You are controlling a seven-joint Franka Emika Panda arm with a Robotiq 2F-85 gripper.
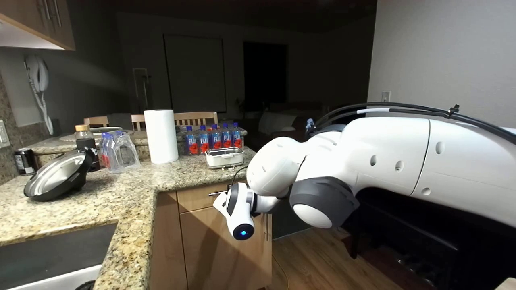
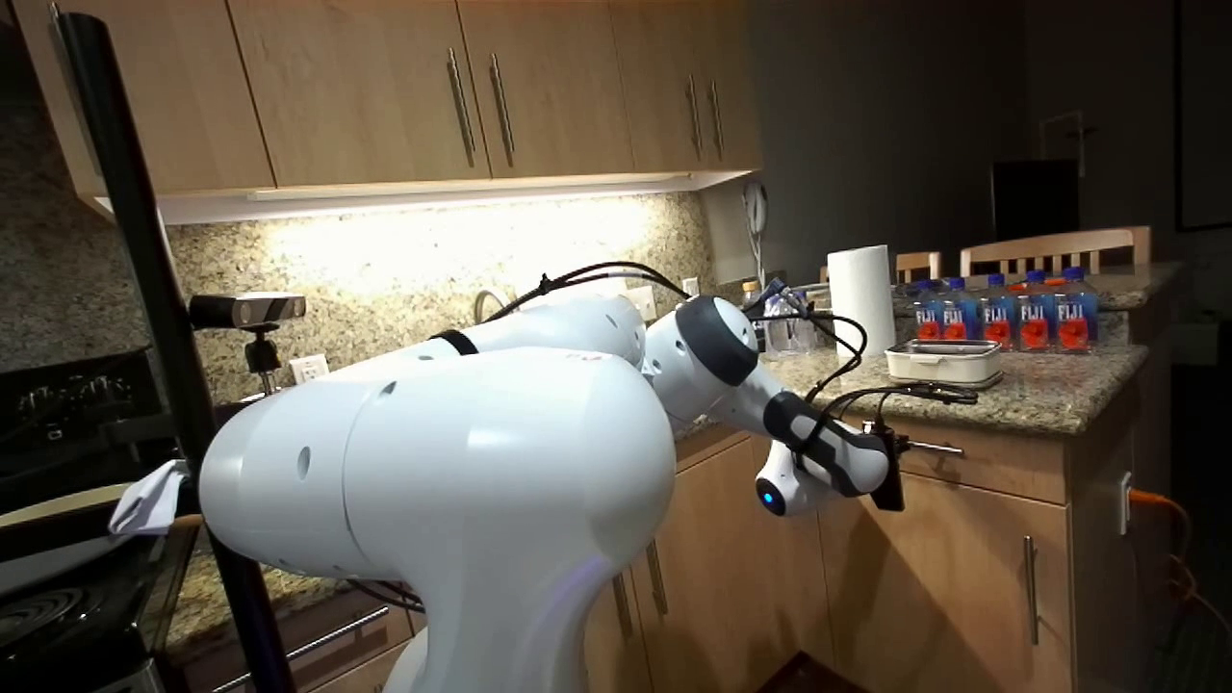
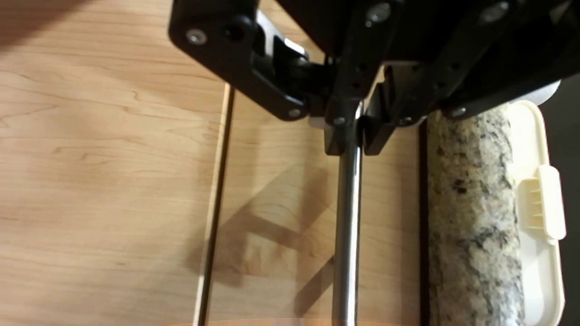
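Observation:
A round metal drawer handle (image 3: 348, 233) runs down the wrist view across the pale wooden drawer front (image 3: 293, 217). My gripper straddles it, with one black fingertip on each side of the bar and very little space between bar and fingers. Whether both fingers press on the metal cannot be made out. Part of the same handle shows beside the white hand in exterior view 1, under the counter edge; the fingertips are hidden there. The drawer looks flush with the cabinet.
Above the drawer, the granite counter (image 1: 193, 171) carries a cream container (image 1: 225, 157), a paper towel roll (image 1: 161, 136) and several water bottles (image 1: 215, 140). A cabinet door (image 1: 217, 246) lies below. Left of the arm is a sink (image 1: 53, 256).

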